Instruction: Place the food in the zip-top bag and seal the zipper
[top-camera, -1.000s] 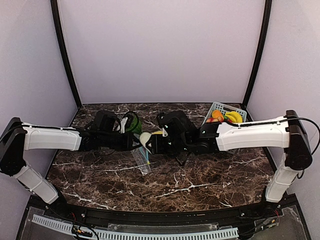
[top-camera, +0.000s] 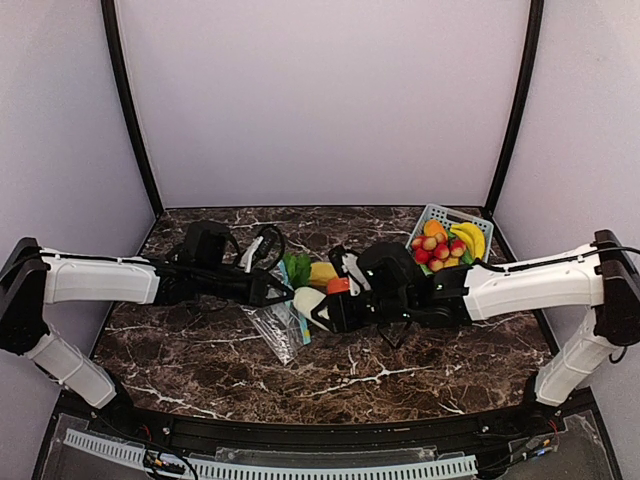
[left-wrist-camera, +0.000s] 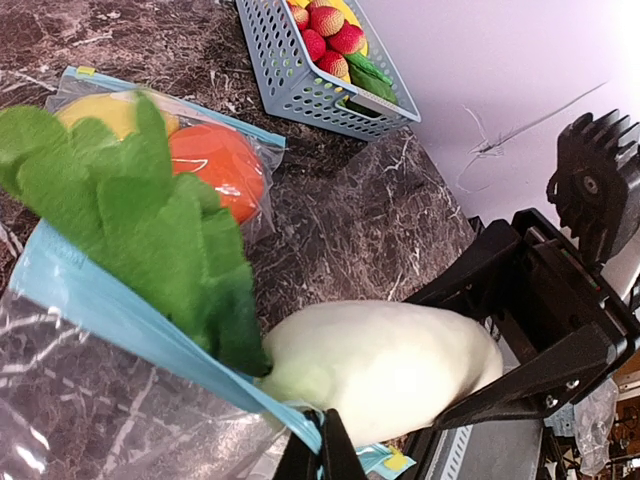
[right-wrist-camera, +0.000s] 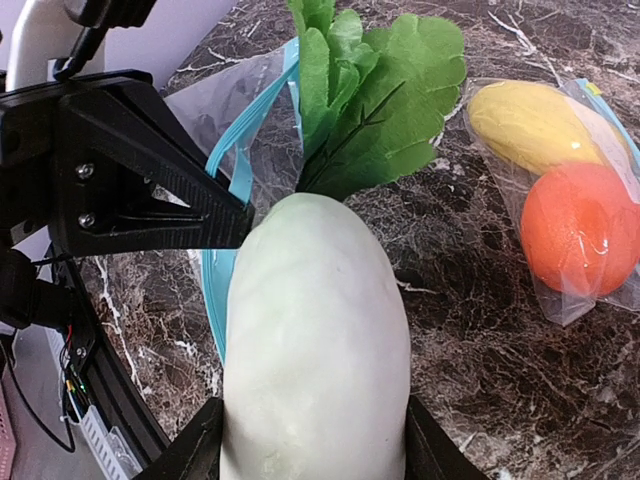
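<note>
A white vegetable (right-wrist-camera: 315, 330) with green leaves (left-wrist-camera: 120, 190) lies across between my arms. My right gripper (top-camera: 327, 312) is shut on its thick white body. The clear zip bag (top-camera: 272, 330) with a blue zip strip (left-wrist-camera: 140, 310) hangs by its edge from my left gripper, shut on that thin rim. In the left wrist view, the leaves overlap the blue strip, and the white body is beyond it, close to my left fingertips. The vegetable appears outside the bag, beside its mouth; the lower part of the mouth is hidden behind the white body.
Behind the vegetable lies another clear bag holding a yellow item (right-wrist-camera: 540, 125) and a red-orange round one (right-wrist-camera: 580, 230). A grey basket (left-wrist-camera: 290, 80) of fruit stands at the back right. The front of the dark marbled table (top-camera: 330, 390) is clear.
My right gripper and the vegetable have moved right and slightly toward the front. The red-orange item and more of the basket now show. The left arm has barely moved; the bag hangs more spread.
</note>
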